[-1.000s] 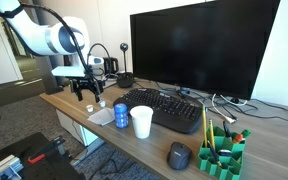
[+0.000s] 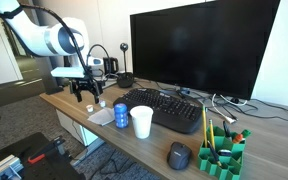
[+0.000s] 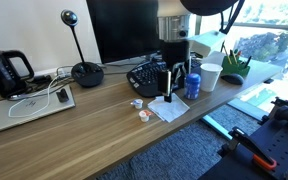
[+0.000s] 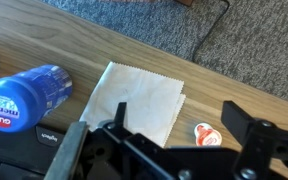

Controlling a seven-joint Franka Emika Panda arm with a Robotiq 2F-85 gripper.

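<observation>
My gripper stands open above the desk, its dark fingers wide apart with nothing between them. In the wrist view a white paper napkin (image 4: pixel 134 98) lies flat below and slightly ahead of it. A small white piece with a red mark (image 4: pixel 206 135) rests on the wood near the right finger. Exterior view 2 shows two such small white pieces, one nearer (image 3: pixel 144 115) and one farther (image 3: pixel 136 103), left of the napkin (image 3: pixel 168 107). A blue gum bottle (image 4: pixel 22 98) stands on the napkin's other side, also seen as the blue bottle (image 2: pixel 121 117).
Beside the bottle is a white cup (image 2: pixel 141 122). A black keyboard (image 2: pixel 166 108) and monitor (image 2: pixel 199 50) stand behind. Farther right are a mouse (image 2: pixel 179 156) and a green holder with pens (image 2: pixel 222 158). Bare desk (image 3: pixel 74 125) extends left of the small pieces.
</observation>
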